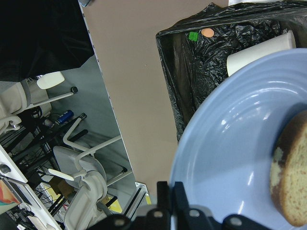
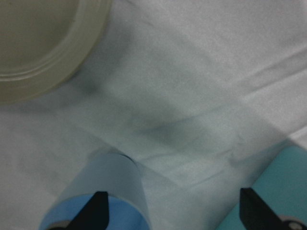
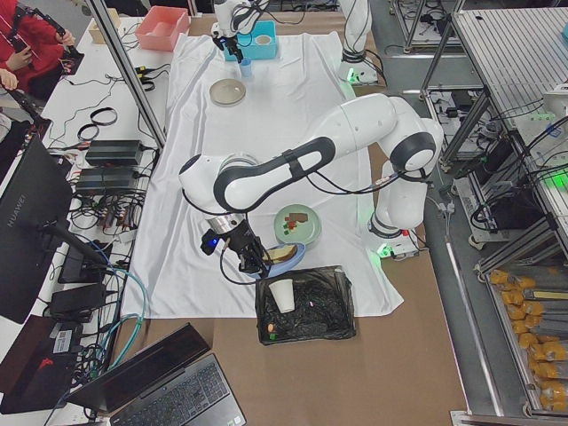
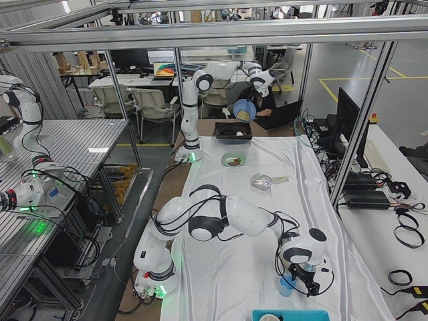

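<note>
My left gripper is shut on the rim of a blue plate [image 1: 216,158] carrying a slice of bread [image 1: 290,167]. It holds the plate at the near edge of a black-lined bin [image 3: 315,324], in which lie a white cup [image 1: 259,55] and small orange and green pieces. A green plate with food [image 3: 297,232] rests on the cloth behind. At the other end, my right gripper stands open above a blue cup [image 2: 96,206], beside a teal tray [image 2: 283,177].
A beige plate [image 3: 227,90] lies on the white cloth [image 3: 240,133]. A crumpled clear item [image 4: 261,181] sits mid-table. A laptop [image 3: 182,390] stands on the brown tabletop near the bin, and the table edge drops to floor and chairs.
</note>
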